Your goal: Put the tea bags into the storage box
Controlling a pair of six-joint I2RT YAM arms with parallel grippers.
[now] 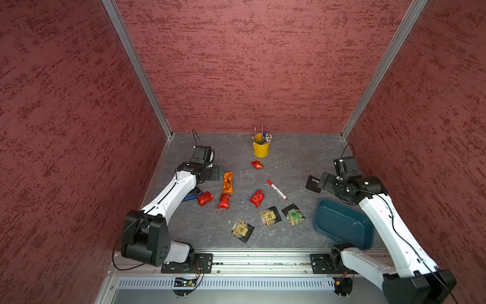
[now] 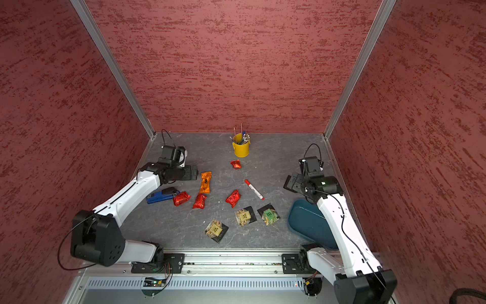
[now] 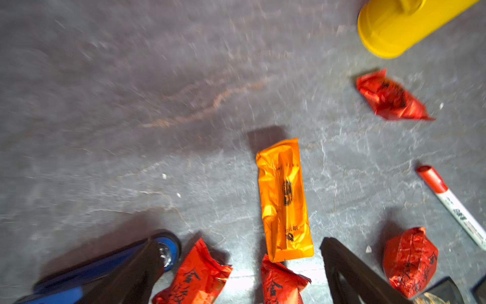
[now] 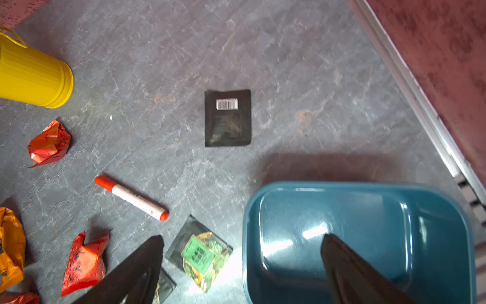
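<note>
Several flat packets with printed fronts (image 1: 240, 230) (image 4: 200, 253) lie along the table's front middle; a black packet with a barcode (image 4: 227, 121) lies face down behind the teal box (image 4: 354, 212), which is empty at front right. Red packets (image 3: 407, 258) and an orange packet (image 3: 283, 197) lie left and middle. My open left gripper (image 1: 215, 172) hangs above the table beside the orange packet, empty. My open right gripper (image 1: 329, 182) hangs over the area near the black packet and box, empty.
A yellow pen cup (image 1: 261, 148) stands at the back centre. A red-capped marker (image 1: 277, 190) lies mid-table. A blue stapler-like object (image 2: 161, 197) lies under the left arm. The back corners are clear, with walls around.
</note>
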